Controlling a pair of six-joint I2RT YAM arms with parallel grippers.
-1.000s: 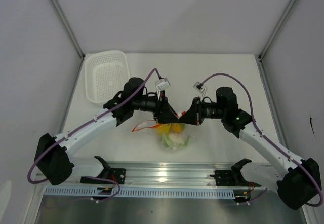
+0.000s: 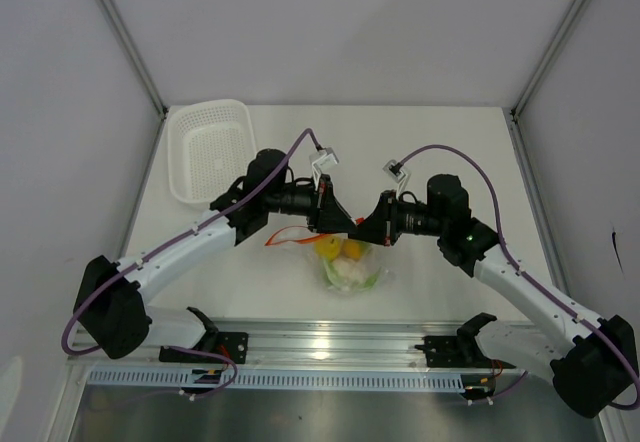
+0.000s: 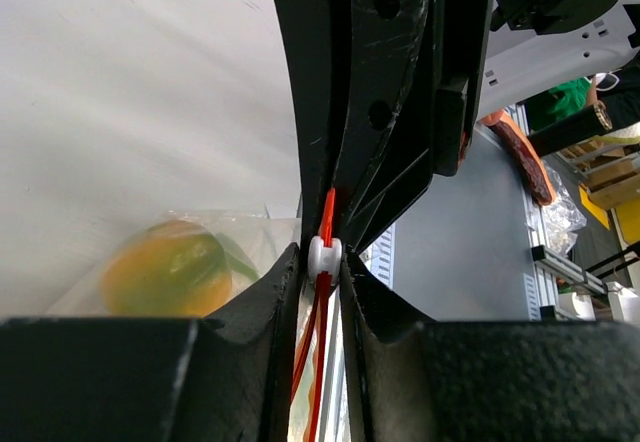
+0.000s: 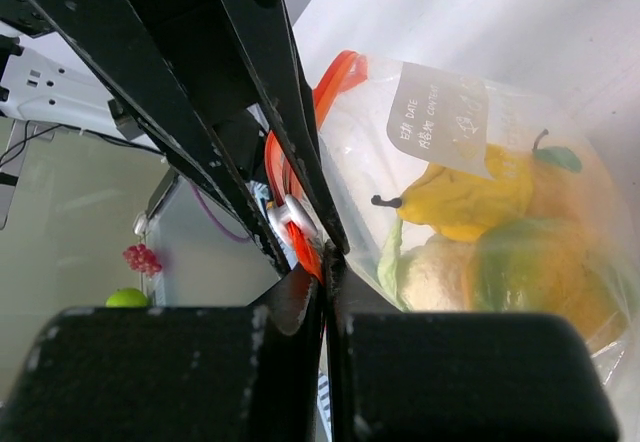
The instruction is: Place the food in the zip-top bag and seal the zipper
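The zip bag [image 4: 450, 112] holds yellow, green and orange food [image 2: 350, 272] and lies under both grippers in the top view. My right gripper is shut on the red zipper edge at the bag's top. My left gripper is at the white slider [image 4: 290, 217], close beside the right one, its fingertips either side of the slider on the red track; it looks part open. The rest of the red zipper strip [image 2: 290, 239] runs out to the left.
A white plastic basket [image 2: 210, 152] stands at the back left of the table. The table is otherwise clear at the back and to the right [image 2: 470, 132].
The left gripper has shifted slightly up near the right one. The bag has moved slightly right. The right arm has moved very little.
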